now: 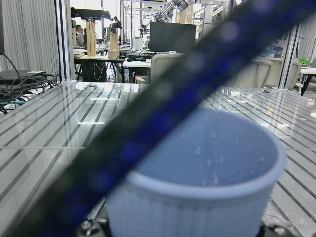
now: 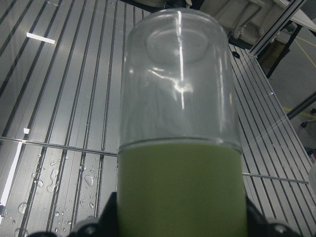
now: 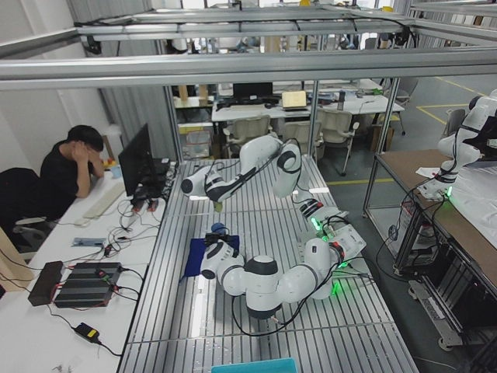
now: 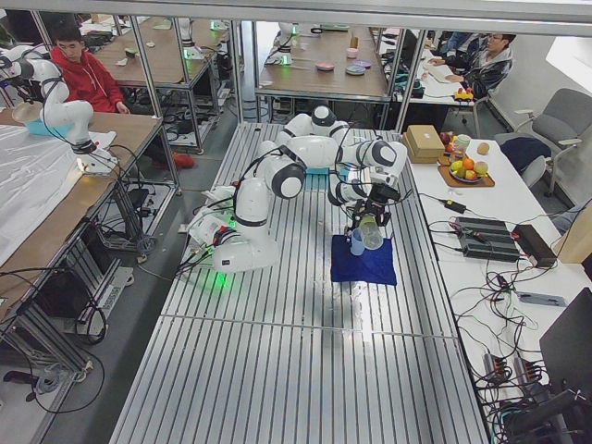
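A light blue cup (image 1: pixel 195 202) fills the lower middle of the left wrist view, upright with droplets inside, between the fingers of my left gripper; a blurred dark bar crosses in front. In the right wrist view a clear container with a green lower band (image 2: pixel 181 190) sits between the fingers of my right gripper. In the camera right view that container (image 4: pixel 371 236) is beside and slightly above the blue cup (image 4: pixel 357 244), over a dark blue cloth (image 4: pixel 363 267).
A turquoise bin (image 3: pixel 252 367) stands at the near end of the slatted metal table (image 4: pixel 277 370). A side desk holds a monitor, cables and a fruit tray (image 4: pixel 470 180). Much of the table beyond the cloth is clear.
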